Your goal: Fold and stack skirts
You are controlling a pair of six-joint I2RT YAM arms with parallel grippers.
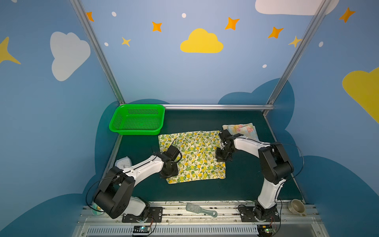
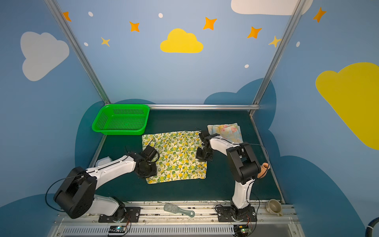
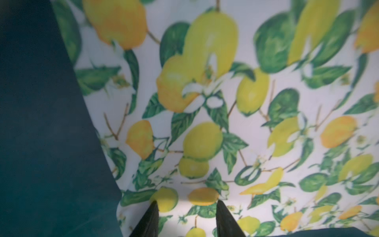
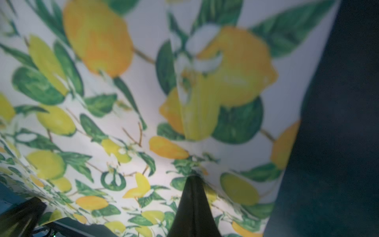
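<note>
A lemon-print skirt (image 1: 197, 156) lies spread nearly flat on the dark green table, with slight creases. Over its left front part, my left gripper points down at the cloth near the lower left edge, its two fingers apart and no fabric visibly pinched. At the right side of the skirt, my right gripper is shut, tips against the cloth; whether any fabric is caught between them cannot be made out. A folded pastel floral skirt (image 1: 244, 129) rests at the back right, partly hidden by my right arm.
An empty green basket (image 1: 137, 132) stands at the back left. A white container (image 1: 123, 162) sits by the left edge, and a brush (image 1: 201, 210) lies near the middle of the front rail, with a beige cup (image 1: 296, 207) at far right. Bare table shows in front of the lemon skirt.
</note>
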